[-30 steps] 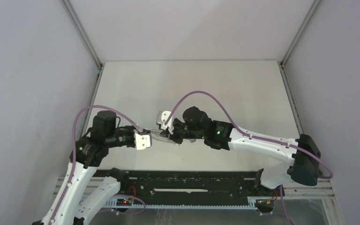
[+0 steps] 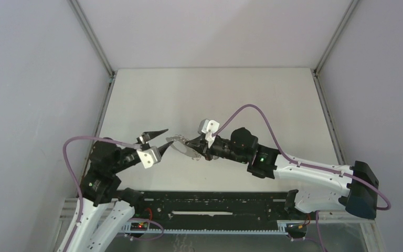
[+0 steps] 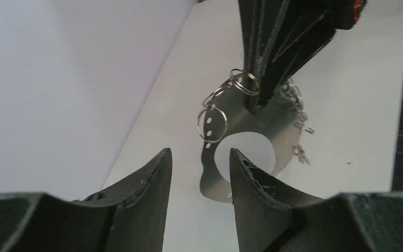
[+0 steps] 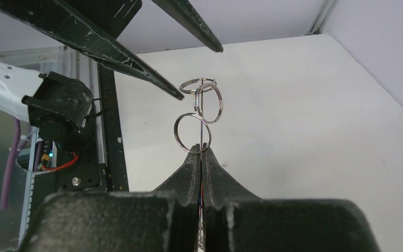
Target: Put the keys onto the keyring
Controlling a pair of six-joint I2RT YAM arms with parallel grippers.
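Observation:
A thin grey metal plate with a large round hole carries several small wire rings along its edge. My right gripper is shut on this plate, which shows edge-on between its fingertips in the right wrist view. One loose-hanging ring faces my left gripper. The left fingers stand wide apart, with nothing between them, a short way from the rings. In the right wrist view, three rings sit along the plate, close below the left fingers. I cannot make out clear key shapes.
The white table is bare behind and to the right of the arms. A black rail runs along its front edge. Grey walls close in the sides.
My left gripper has opened and backed off to the left from the rings. The right gripper has shifted to the right, and a gap now separates the two arms.

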